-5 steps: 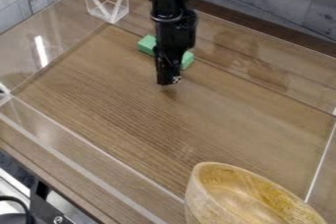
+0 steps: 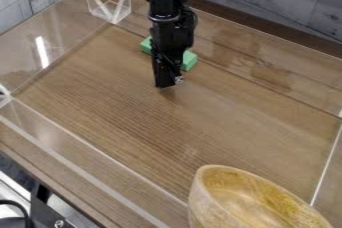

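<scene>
The black robot gripper [image 2: 168,76] reaches down from the top of the view to the wooden table, its fingertips low over the surface. A green object [image 2: 187,59] lies just behind and beside it, partly hidden by the arm. Whether the fingers are open or shut, or hold anything, is unclear at this size.
A large pale yellow bowl [image 2: 254,200] is at the bottom right. Clear plastic pieces stand at the upper left and left edge. The middle and right of the wooden table are otherwise clear.
The gripper and arm have shifted very slightly; the green object and the bowl look unchanged.
</scene>
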